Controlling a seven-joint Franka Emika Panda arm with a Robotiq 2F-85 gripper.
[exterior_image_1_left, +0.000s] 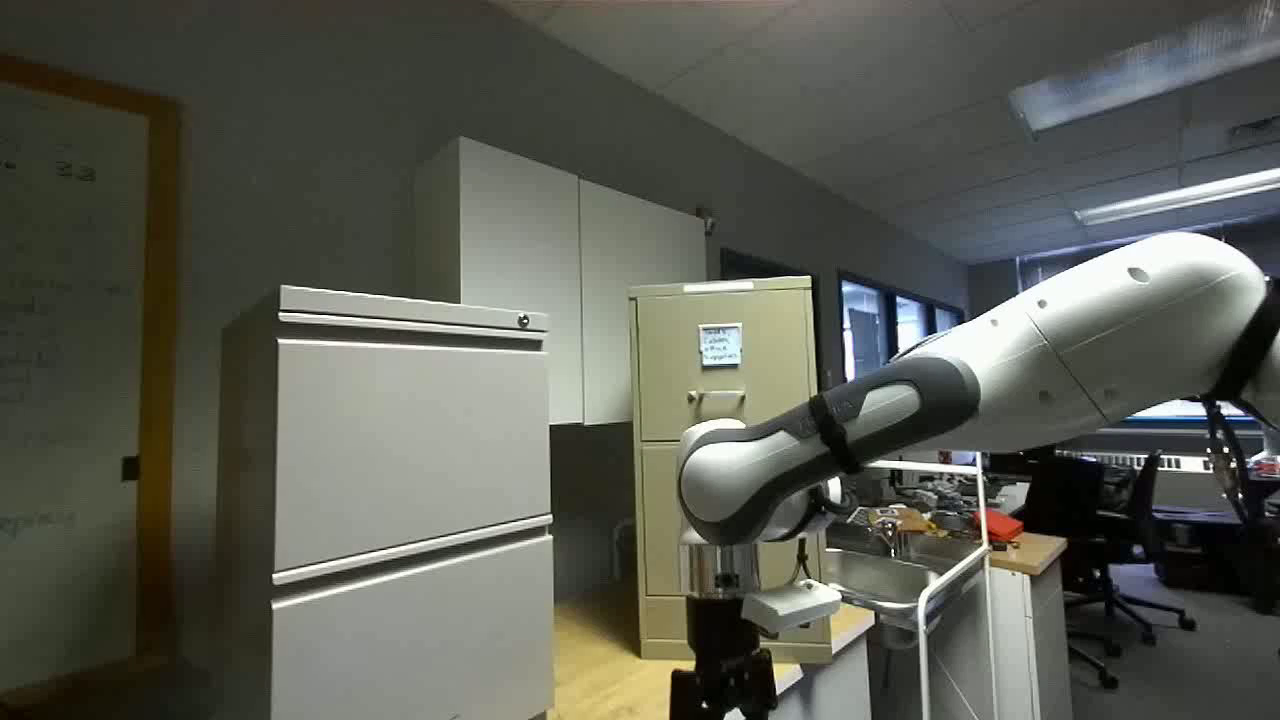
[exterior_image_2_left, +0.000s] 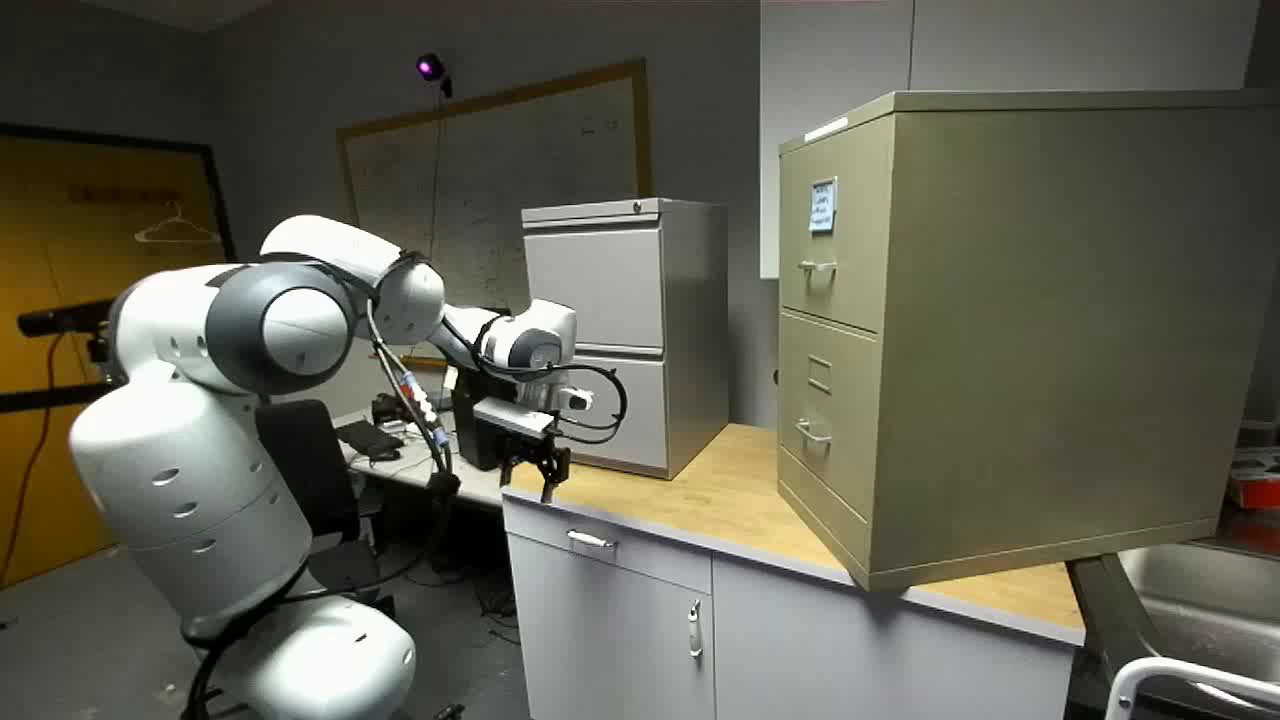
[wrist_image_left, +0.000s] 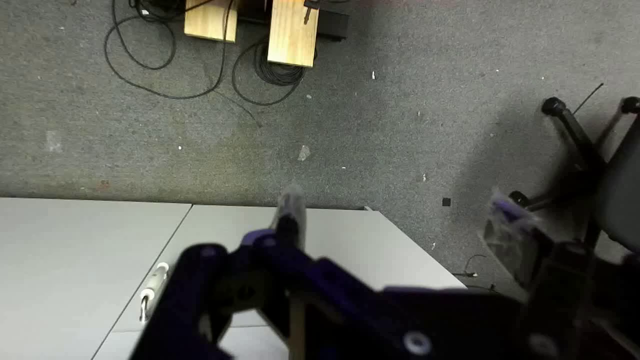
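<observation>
In the wrist view my gripper is open, its two fingers spread wide with only the floor and a white cabinet front visible between and below them. Exterior view 2 has the gripper (exterior_image_2_left: 528, 484) pointing down by the front left corner of the wooden counter. Just behind it stands a light grey two-drawer cabinet (exterior_image_2_left: 596, 288), both drawers closed. At the bottom of exterior view 1 the gripper (exterior_image_1_left: 723, 708) is partly cut off by the frame edge.
A tan filing cabinet (exterior_image_2_left: 1020, 324) stands on the counter's right side, its drawers closed. Bare counter lies between the two cabinets. Below, the white base cabinet has a drawer handle (exterior_image_2_left: 590, 540) and a door handle (exterior_image_2_left: 695, 628). A sink (exterior_image_1_left: 882, 576) adjoins the far end.
</observation>
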